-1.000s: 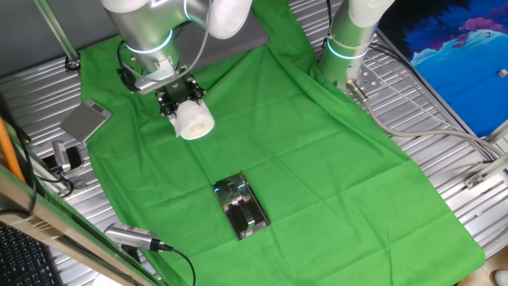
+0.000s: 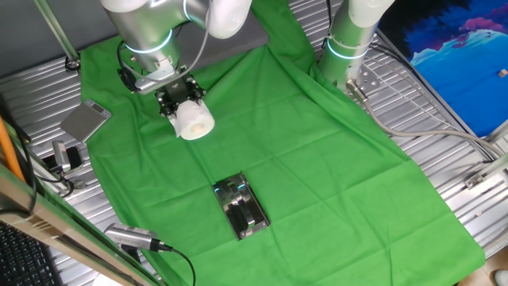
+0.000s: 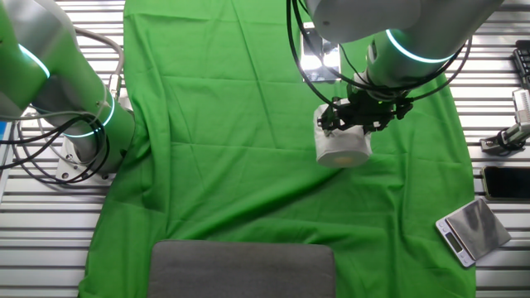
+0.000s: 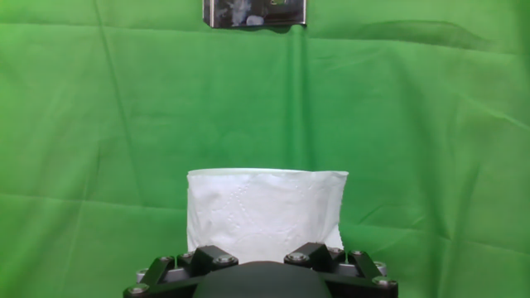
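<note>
A white paper roll (image 2: 193,120) is at the end of my gripper (image 2: 182,101), over the left part of the green cloth. The fingers are shut on it. In exterior view 2 the roll (image 3: 342,146) has its round end showing, with the black gripper (image 3: 354,120) against its side. The wrist view has the roll (image 4: 263,207) directly ahead of the gripper, its loose paper edge on the right. The roll hides the fingertips. Whether its underside touches the cloth cannot be told.
A shiny dark metal case (image 2: 240,206) lies on the green cloth (image 2: 333,191), well apart from the roll. A small scale (image 2: 86,121) and a camera-like device (image 2: 132,237) sit along the left side. A grey flat pad (image 3: 242,269) lies at the cloth's edge. The middle cloth is free.
</note>
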